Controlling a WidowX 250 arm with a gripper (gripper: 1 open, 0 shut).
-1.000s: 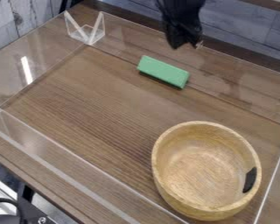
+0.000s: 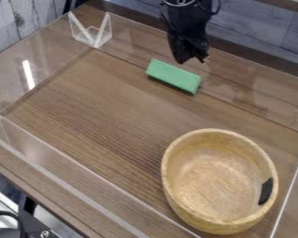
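My gripper [image 2: 178,42], dark and shut, hangs at the top centre of the view, behind and above a green block [image 2: 174,76]. The block lies flat on the wooden surface, slightly angled, apart from the gripper. Nothing shows between the fingers.
A large beige round bowl [image 2: 220,178] fills the lower right. A clear plastic holder [image 2: 92,30] stands at the back left, and black cables lie at the bottom left corner. The middle and left of the surface [image 2: 96,121] are bare.
My gripper has come down a little and somewhat toward the front over the last second. The block and bowl are unmoved.
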